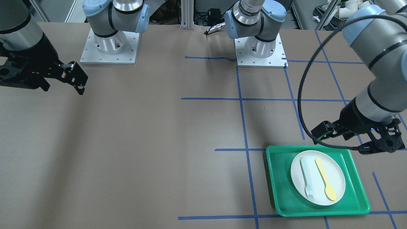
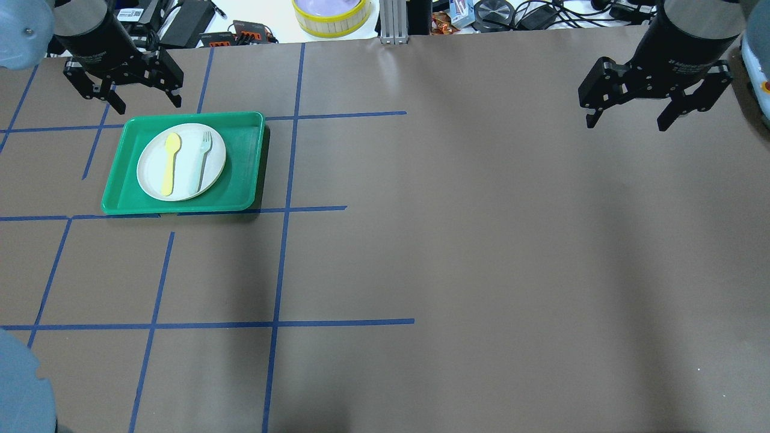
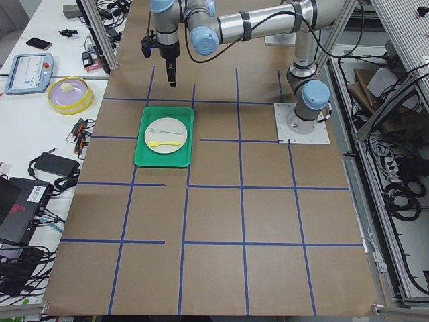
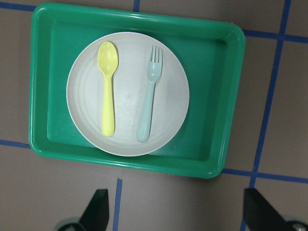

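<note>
A green tray (image 4: 219,106) holds a white plate (image 4: 127,120), on which lie a yellow spoon (image 4: 108,67) and a pale mint fork (image 4: 147,106), side by side and apart. In the wrist view both utensils are fully visible. My gripper is open with nothing between its fingertips, above the table just beside the tray's long edge; the top view shows this gripper (image 2: 148,101) beside the tray's far edge.
A second black gripper (image 2: 628,112) hangs at the right of the top view, well away from the tray. The middle of the taped table (image 2: 469,238) is clear. A looping cable runs along my arm.
</note>
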